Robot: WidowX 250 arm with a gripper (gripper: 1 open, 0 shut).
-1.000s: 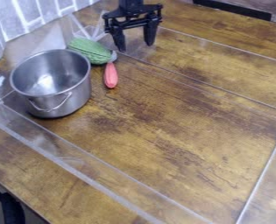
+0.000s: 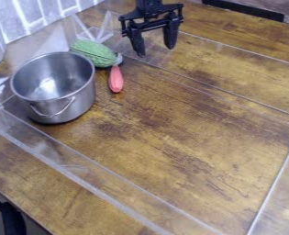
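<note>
My black gripper [image 2: 151,33] is at the top centre of the camera view, low at the back of the wooden table, its two fingers spread apart; nothing is visible between them. Below and left of it lies a green vegetable-like object [image 2: 93,53], with a pink-red elongated object [image 2: 116,79] just in front of that. A steel pot [image 2: 53,88] with a wire handle stands at the left.
The wooden table [image 2: 195,138] is clear across the middle, right and front. Clear plastic strips or sheeting run along it and around the objects at the back left. A dark edge borders the back right.
My gripper has shifted slightly to the right over the last second. The pot, green object and pink-red object have stayed where they were.
</note>
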